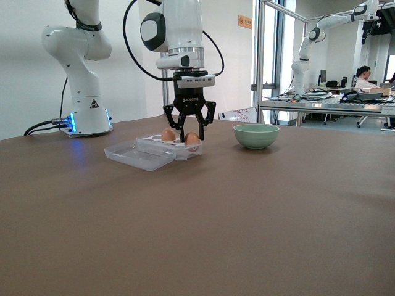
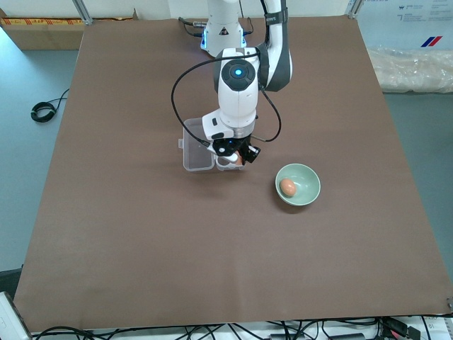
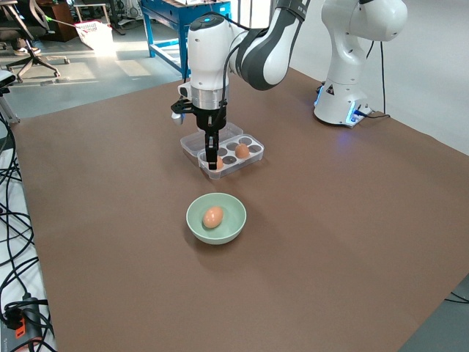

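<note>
My black gripper [image 1: 192, 137] points straight down over the clear plastic egg tray [image 3: 250, 157], its fingertips beside a brown egg [image 1: 192, 141] in the front of the tray; whether it is open or shut on that egg is unclear. A second egg [image 3: 242, 151] rests in another cup of the tray. The tray's lid [image 1: 133, 158] lies open beside it. A pale green bowl [image 2: 304, 193] stands to the right in the left view, apart from the tray, with one egg [image 2: 288, 187] inside.
The brown tabletop [image 2: 141, 234] is clear around the tray and bowl. The robot's base [image 3: 337, 103] stands behind, with cables [image 1: 43, 127] at it. Loose cables [image 3: 22, 279] run along the table's edge.
</note>
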